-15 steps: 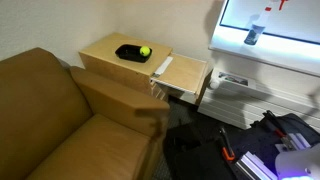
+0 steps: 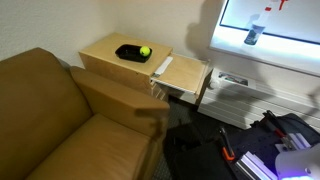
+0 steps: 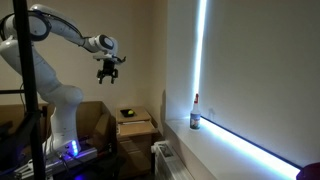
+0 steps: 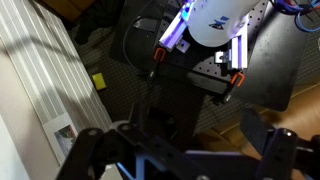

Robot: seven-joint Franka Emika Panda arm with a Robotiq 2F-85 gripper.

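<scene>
My gripper (image 3: 107,77) hangs high in the air at the left of exterior view 2, its two fingers apart and nothing visible between them. Far below it, a black tray (image 2: 129,54) sits on a wooden cabinet (image 2: 102,48), with a yellow-green ball (image 2: 145,51) at the tray's right end. To the right is a lower pull-out wooden surface (image 2: 184,73), with a white flat item (image 2: 163,66) at its left edge. On the windowsill stands a clear bottle (image 3: 195,113) with a red top. The wrist view looks down on dark floor and the robot's base; neither tray nor ball is recognisable there.
A brown sofa (image 2: 75,125) fills the left of exterior view 1. Below the sill is a white radiator (image 3: 172,163). The robot's dark stand (image 2: 196,155) takes up the lower right, with cables by the base in the wrist view. Open air surrounds the gripper.
</scene>
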